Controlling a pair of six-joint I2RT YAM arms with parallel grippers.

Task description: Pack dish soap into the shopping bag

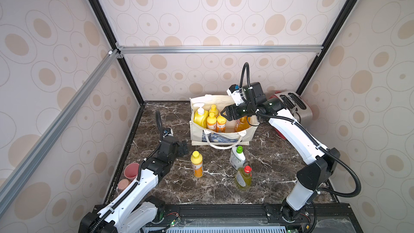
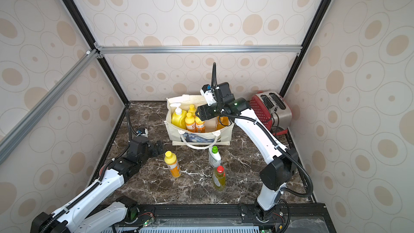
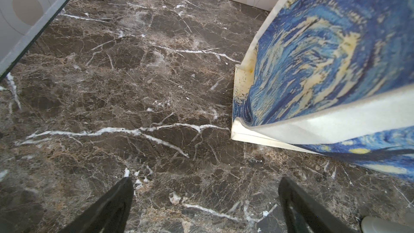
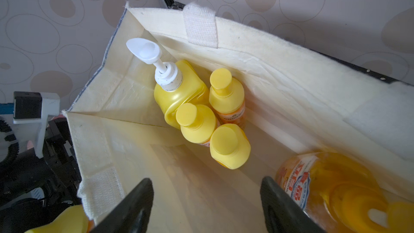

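The cream shopping bag [image 1: 197, 138] stands open at the back middle, painted blue on its outside. Inside, the right wrist view shows a yellow pump bottle [image 4: 183, 88], several small yellow-capped bottles [image 4: 229, 146] and an amber bottle [image 4: 345, 185] in the right part. Above the bag's opening my right gripper has its fingers apart, nothing between them. My left gripper is open and empty over bare counter, left of the bag's front. In front of the bag stand a yellow-capped bottle [image 1: 197, 164], a green-capped white bottle [image 1: 237, 158] and a red-capped bottle [image 1: 243, 178].
A red and silver toaster [image 2: 271, 110] stands at the back right, near the right arm. Pink cups [image 1: 131, 170] sit at the left edge beside the left arm. Dark marble counter [image 1: 280, 168] lies clear at the front right and left of the bag.
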